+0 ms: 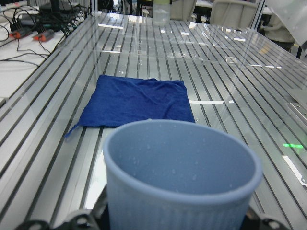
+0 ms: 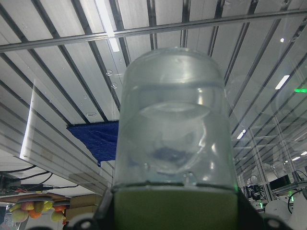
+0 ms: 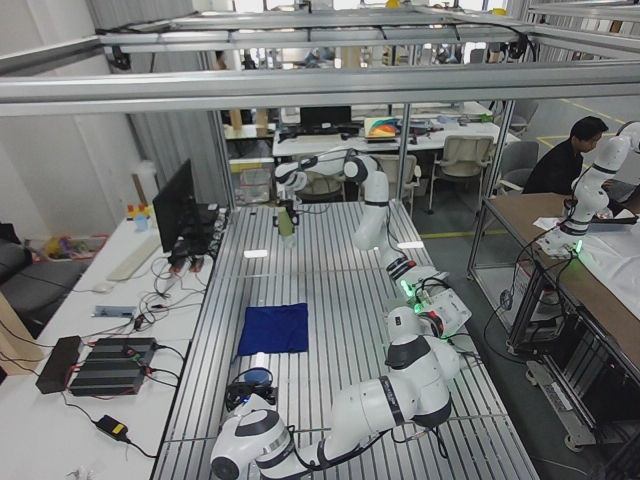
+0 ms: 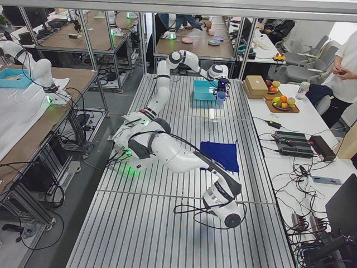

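Note:
A blue cloth lies flat on the slatted metal table. My left gripper is shut on a pale blue cup, at the near end in the camera left view. At the far end there, my right gripper holds a clear container with an olive-green upper part. In the right wrist view this container hides much of the surroundings.
A teal bin stands near my left gripper. Side tables carry fruit, boxes, electronics, a monitor and cables. The slatted table around the cloth is clear.

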